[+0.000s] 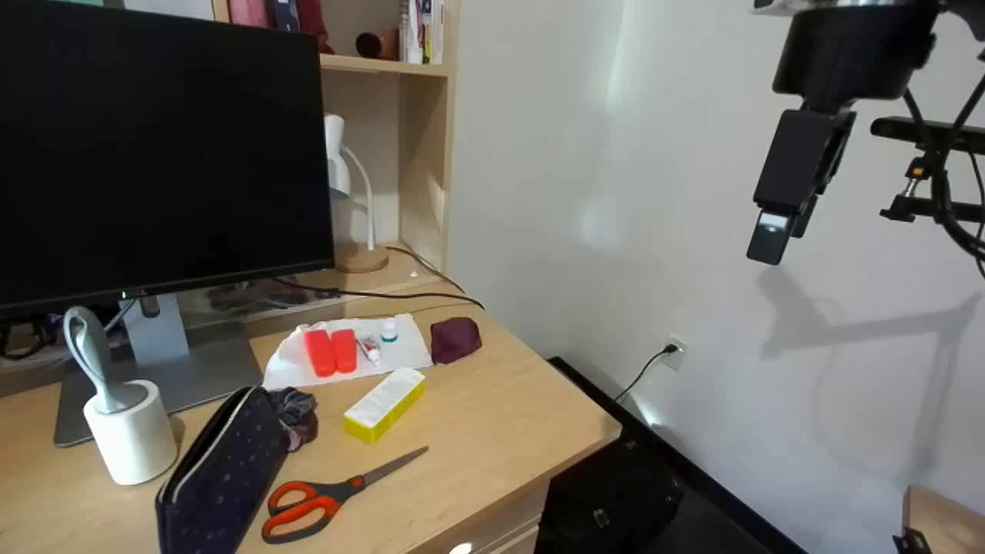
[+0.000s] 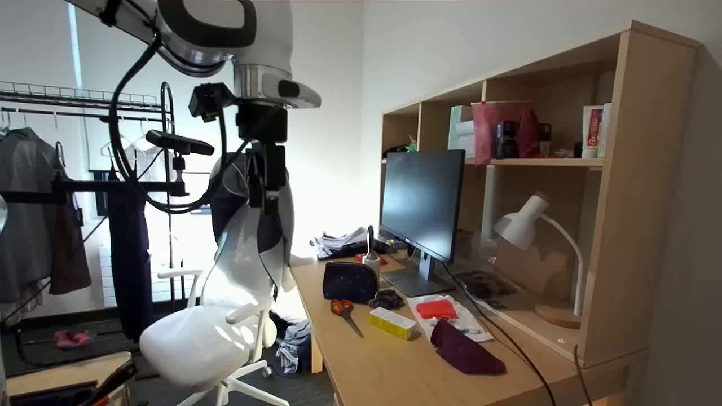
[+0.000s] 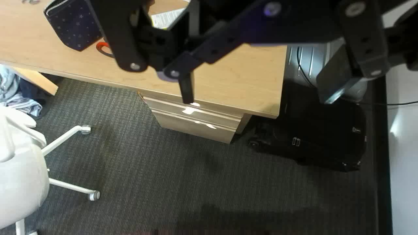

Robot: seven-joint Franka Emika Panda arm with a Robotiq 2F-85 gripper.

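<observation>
High in the air and away from the desk, my gripper stands open, its two fingers far apart with only the desk and floor below showing between them. In exterior view 1 it hangs at the upper right, pointing down. On the desk lie orange-handled scissors (image 1: 312,507), a yellow and white box (image 1: 385,405), a dark blue pouch (image 1: 226,471) standing open along its zip, and a folded maroon cloth (image 1: 454,340). A white sheet (image 1: 406,350) carries two red cases (image 1: 330,352), a small tube (image 1: 369,349) and a small bottle (image 1: 389,329).
The monitor (image 1: 157,157), white lint roller (image 1: 131,432) and lamp (image 2: 519,224) stand along the desk. A cable (image 2: 504,331) crosses its back part. Bare desk (image 1: 499,411) lies toward the near right corner. A white chair (image 2: 203,338) is beside the desk; a black suitcase (image 3: 313,133) is on the floor.
</observation>
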